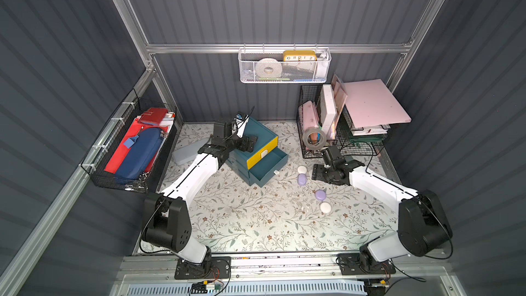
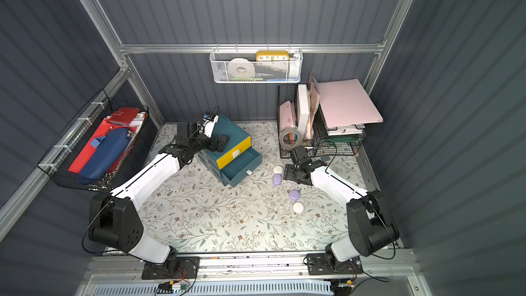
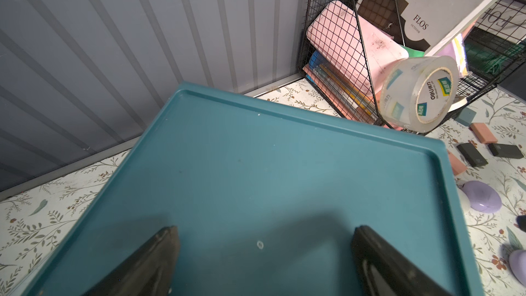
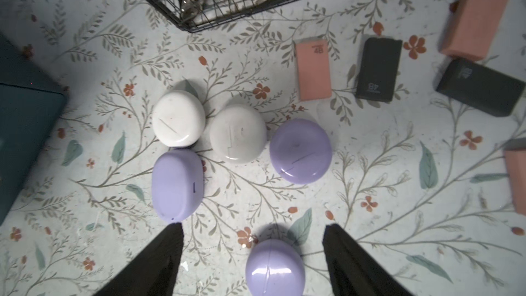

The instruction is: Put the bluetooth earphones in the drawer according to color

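The teal drawer cabinet (image 1: 262, 132) stands left of centre. Its lower drawer (image 1: 269, 166) is pulled out and looks empty; the yellow-fronted drawer (image 1: 260, 154) above it is closed. White earphone cases (image 4: 179, 119) (image 4: 238, 134) and purple ones (image 4: 177, 185) (image 4: 300, 151) lie on the table right of the cabinet. A round purple case (image 4: 275, 269) sits between the fingers of my open right gripper in the right wrist view, with no contact visible. Nearest the table front is another white case (image 1: 325, 207). My left gripper, fingers apart and empty, hovers over the cabinet top.
Behind the cases stands a black wire rack (image 2: 285, 150) with books and a tape roll (image 3: 420, 94). Pink and black erasers (image 4: 313, 70) (image 4: 379, 69) lie near it. A white wire basket (image 1: 285, 71) hangs on the back wall. The front of the table is clear.
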